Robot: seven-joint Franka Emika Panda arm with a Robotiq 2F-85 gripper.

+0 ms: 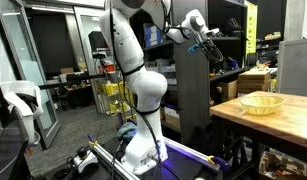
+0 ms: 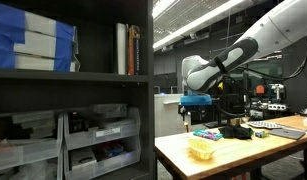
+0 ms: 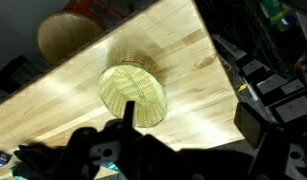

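Observation:
A round, cream-yellow woven basket lies on the light wood table in the wrist view, its inside looking bare. It also shows as the basket in exterior view 1 and as the basket in exterior view 2. My gripper has its two dark fingers spread wide, with table surface and part of the basket visible between them. The arm is raised well above the table, and the basket is apart from the fingers.
Dark items and a blue-green thing lie on the table behind the basket in exterior view 2. A brown round stool-like object stands beside the table. Dark shelving rises near the arm. Table around the basket is mostly clear.

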